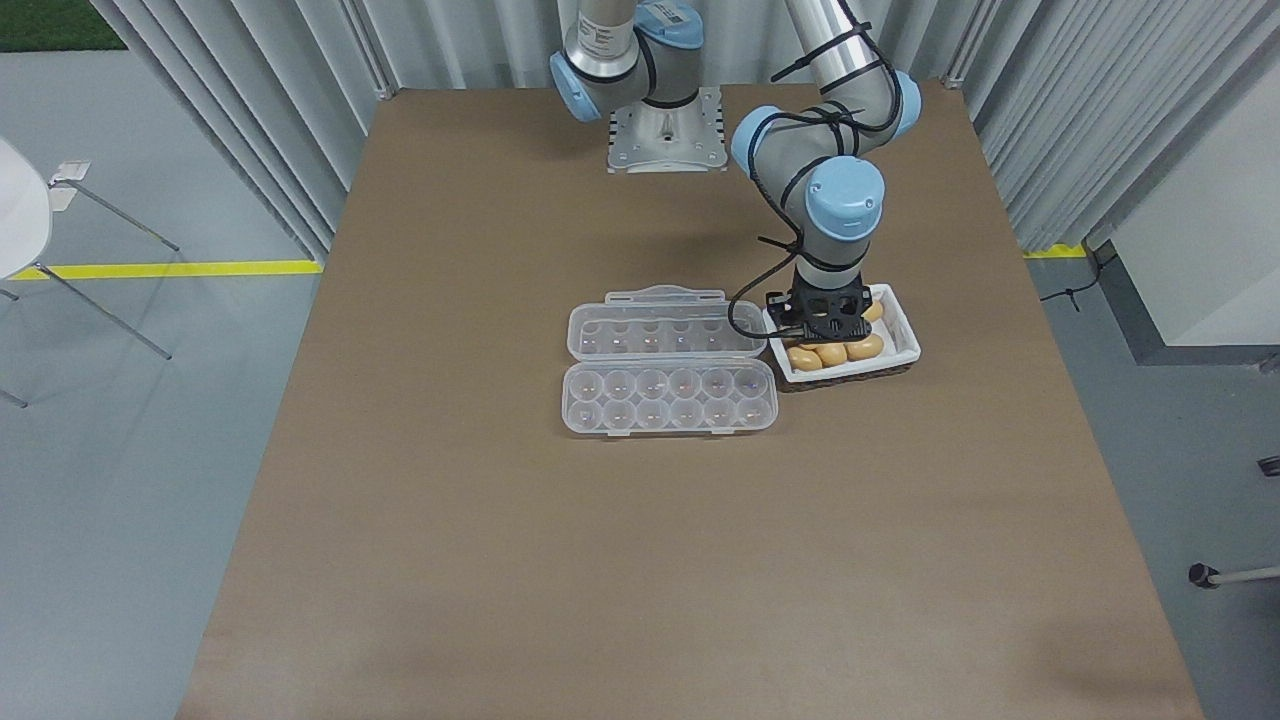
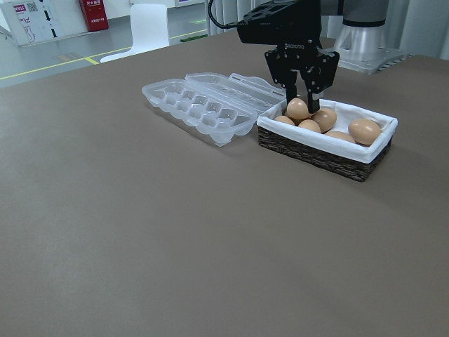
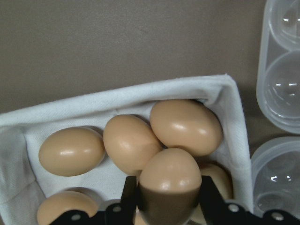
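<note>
A cloth-lined wicker basket [image 2: 326,160] holds several brown eggs; in the wrist view its white lining [image 3: 84,105] surrounds them. My gripper [image 2: 302,95] is down inside the basket with an egg [image 3: 169,183] between its fingers; in the wrist view both fingertips touch that egg's sides. In the front view the gripper housing [image 1: 819,314] covers part of the basket [image 1: 900,330]. An open, empty clear egg carton [image 1: 669,396] lies left of the basket.
The robot base [image 1: 666,142] stands at the table's back edge. The tabletop [image 1: 672,552] is bare in front and to both sides of the carton and basket.
</note>
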